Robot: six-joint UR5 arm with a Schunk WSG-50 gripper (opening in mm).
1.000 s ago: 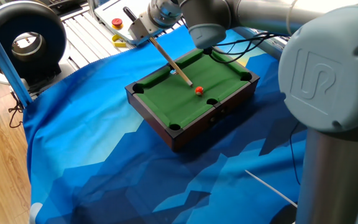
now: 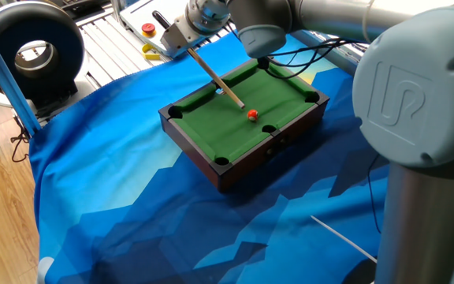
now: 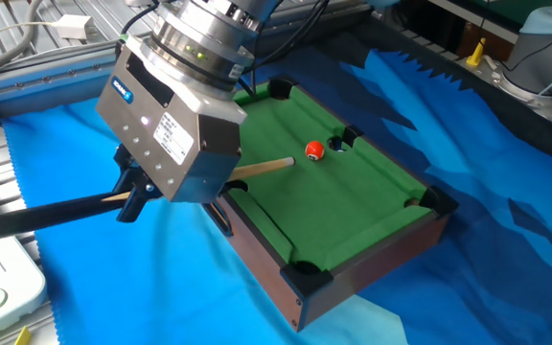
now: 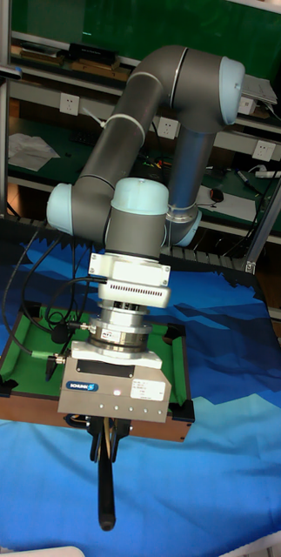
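A small pool table [image 2: 203, 134] with green felt and a brown wooden frame stands on the blue cloth. On its felt lies one orange-red ball [image 3: 315, 150], close to a side pocket [image 3: 335, 144]. My gripper [image 3: 134, 192] is shut on a cue stick [image 3: 60, 214], gripping it near where the black handle meets the pale wood. The cue's pale shaft [image 2: 215, 76] reaches over the table's side rail, and its tip stops a short way from the ball without touching it. In the third exterior view the black cue handle [image 4: 106, 492] points toward the camera; the ball is hidden there.
A thin white stick [image 2: 341, 238] lies on the cloth near the arm's base. Beyond the cloth sit a red emergency button [image 2: 148, 29] and a black ring-shaped object [image 2: 2, 59]. Cables [image 4: 30, 306] hang beside the wrist. Around the pool table the cloth [image 2: 109, 205] is mostly clear.
The arm and cue have shifted very slightly, with the tip a touch farther from the ball than a second ago. The ball and pool table have stayed put.
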